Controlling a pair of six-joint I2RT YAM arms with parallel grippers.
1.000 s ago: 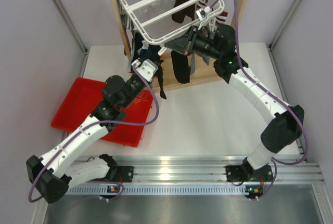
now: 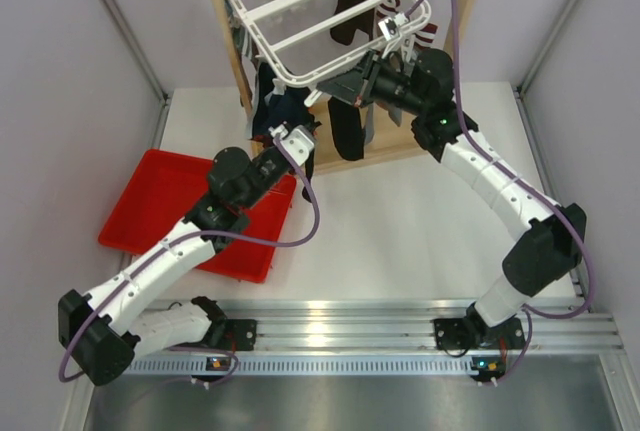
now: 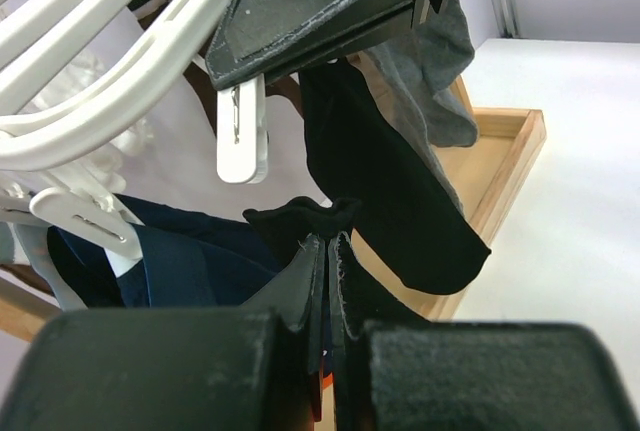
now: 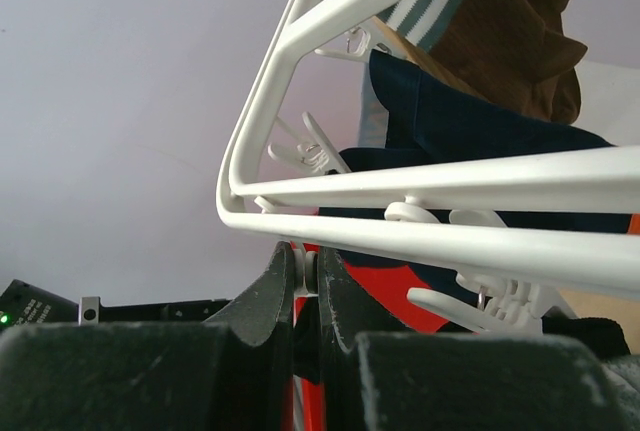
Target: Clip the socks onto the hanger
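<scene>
A black sock (image 3: 300,221) is pinched by its edge in my left gripper, which is shut; its top bunches just above the fingertips. It hangs below the white hanger (image 2: 300,81). In the top view my left gripper (image 2: 305,133) stands just below the hanger's front corner. My right gripper is shut on a white clip (image 4: 301,259) under the hanger's rim. That clip (image 3: 242,136) points down in the left wrist view, above and left of the held sock, apart from it.
Navy cloth (image 3: 195,261), another black sock (image 3: 385,181) and a grey sock (image 3: 435,71) hang close around the grippers. A wooden stand (image 2: 380,151) frames the hanger. The red tray (image 2: 150,201) lies at left. The table's front middle is clear.
My left gripper has moved a little to the right and down in the top view, carrying the black sock beneath the hanger's corner. The right arm and hanger have stayed still.
</scene>
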